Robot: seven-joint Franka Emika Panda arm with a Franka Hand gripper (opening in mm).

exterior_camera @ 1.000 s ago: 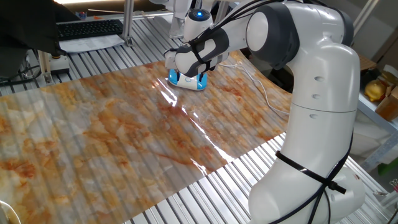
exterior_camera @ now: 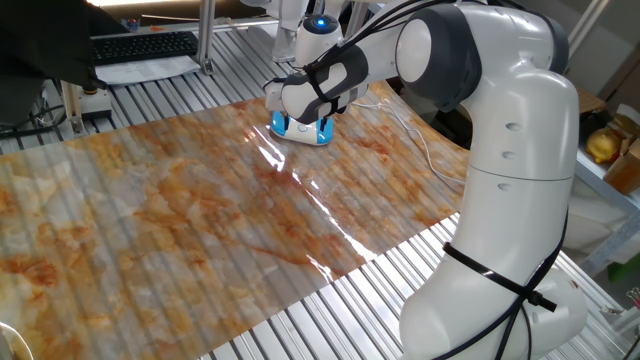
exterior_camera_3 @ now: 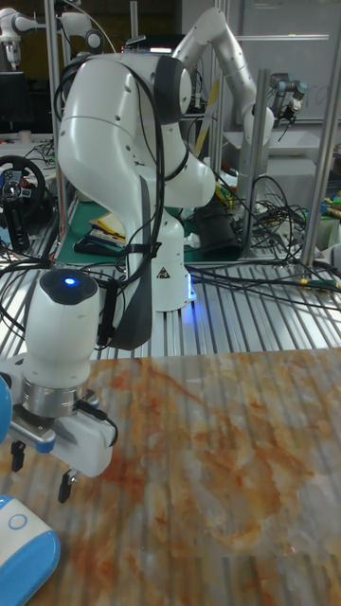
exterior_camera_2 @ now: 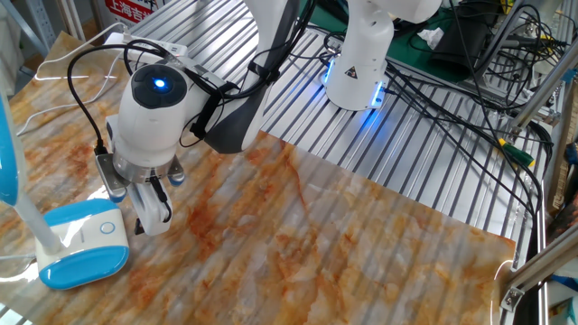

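A white and blue desk lamp stands on the marbled sheet, with a round button on its base and a stem rising from it. Part of its blue head shows at the left edge of exterior view 2. My gripper hangs pointing down beside the lamp base. Its two dark fingertips are spread well apart, and nothing shows between them. From exterior view 1, the fingers appear in front of the lamp base; contact cannot be made out.
The marbled sheet is otherwise bare, with wide free room away from the lamp. A white cable runs along its far side. A keyboard lies beyond the sheet. Black cables crowd the slatted table near the arm's base.
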